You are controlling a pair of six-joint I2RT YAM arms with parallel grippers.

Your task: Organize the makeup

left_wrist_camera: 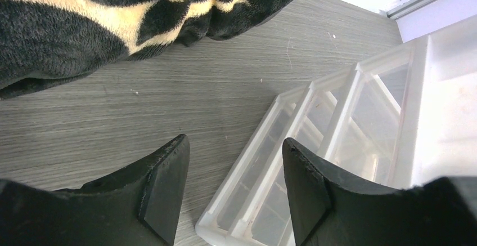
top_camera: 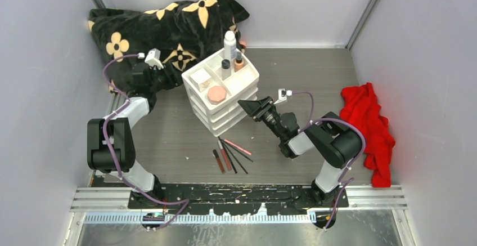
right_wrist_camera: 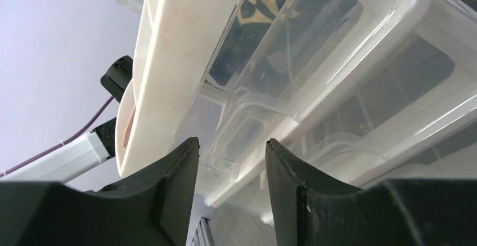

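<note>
A white tiered organizer (top_camera: pixel 217 108) stands mid-table. Its top holds a white bottle (top_camera: pixel 230 46), a grey-capped bottle (top_camera: pixel 226 69), a peach bottle (top_camera: pixel 239 63), a pink octagonal compact (top_camera: pixel 216 94) and a white box (top_camera: pixel 201 78). Several pencils and lip tubes (top_camera: pixel 226 151) lie in front of it. Left of the organizer, my left gripper stands open and empty, with the clear drawer side beyond it. My right gripper is close against the organizer's right side, fingers parted, facing the drawer fronts; whether the fingers touch a drawer edge is hard to tell.
Behind the organizer lies a black cushion with tan flowers (top_camera: pixel 163 32). A red cloth (top_camera: pixel 367 133) is heaped at the right wall. Bare table (top_camera: pixel 298 66) shows at the back right.
</note>
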